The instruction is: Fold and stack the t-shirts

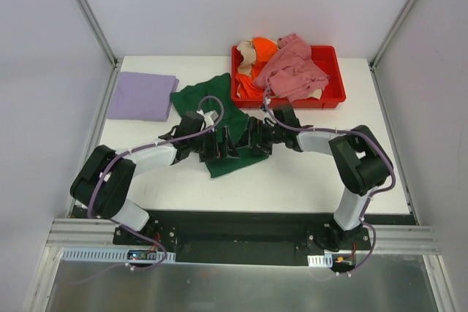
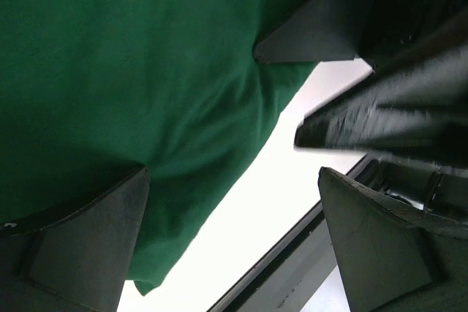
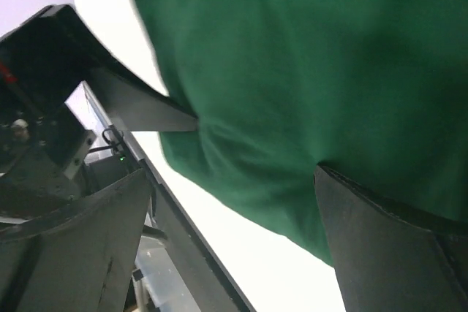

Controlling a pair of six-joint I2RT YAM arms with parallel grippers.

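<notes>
A dark green t shirt (image 1: pixel 223 118) lies spread at a slant on the white table, its lower edge toward the front. My left gripper (image 1: pixel 223 153) is open over the lower part of the shirt; in the left wrist view, green cloth (image 2: pixel 146 93) lies beneath its spread fingers (image 2: pixel 88 253). Close beside it, my right gripper (image 1: pixel 254 138) is also open, above the shirt's right side. The green cloth (image 3: pixel 292 107) fills much of the right wrist view, with one finger (image 3: pixel 387 246) over it and the other past its edge. Neither gripper holds cloth.
A folded purple t shirt (image 1: pixel 142 96) lies flat at the back left. The red bin (image 1: pixel 333 78) at the back holds crumpled pink cloth (image 1: pixel 294 67) and orange cloth (image 1: pixel 264 49). The table (image 1: pixel 322 180) is clear at front right.
</notes>
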